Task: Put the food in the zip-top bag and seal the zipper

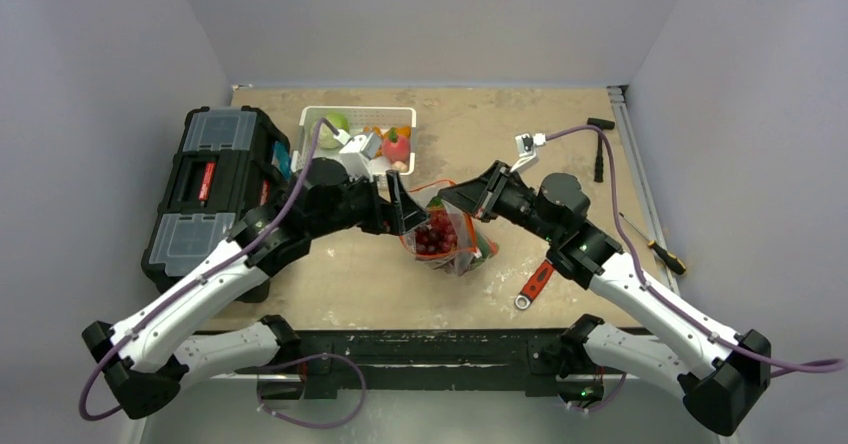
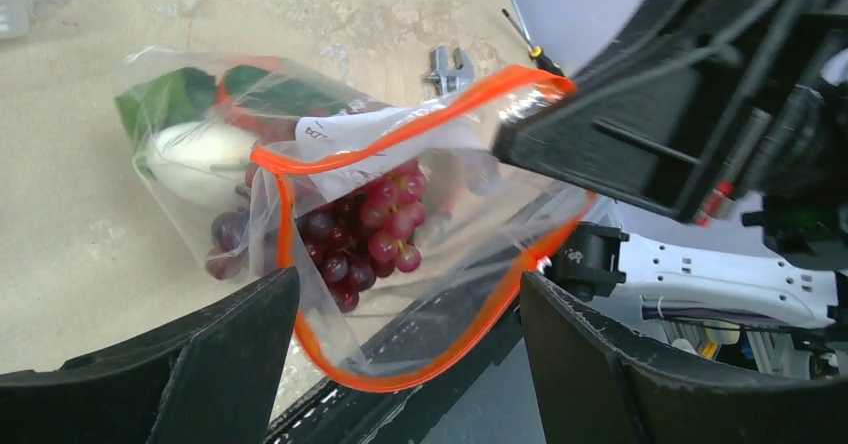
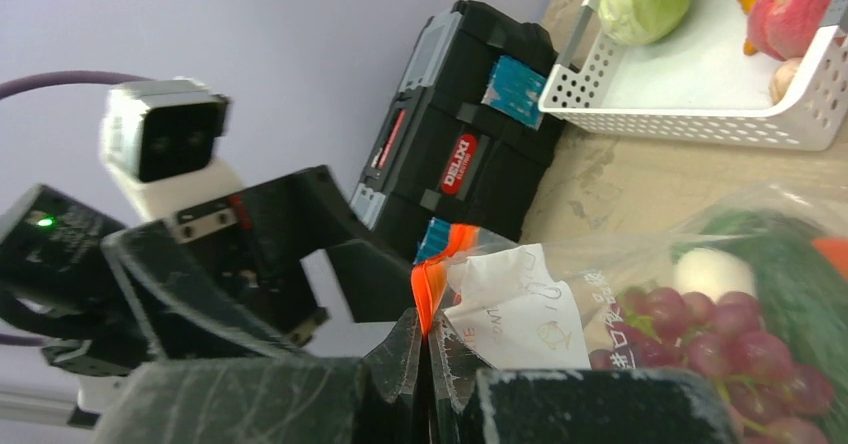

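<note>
The zip top bag [image 1: 450, 249] with orange zipper rim [image 2: 380, 379] sits at the table's middle, holding red grapes [image 2: 390, 214], darker grapes [image 2: 330, 244], a white vegetable [image 2: 195, 159] and green vegetables [image 3: 770, 254]. My left gripper stands open just over the bag's mouth, nothing between its fingers; the grapes lie inside the bag below it. My right gripper is shut on the bag's orange rim, holding the mouth up.
A white basket with cabbage and peppers stands at the back left. A black toolbox [image 1: 200, 194] fills the left side. A red-handled tool [image 1: 535, 284], hammer [image 1: 598, 154] and screwdriver [image 1: 670, 259] lie on the right.
</note>
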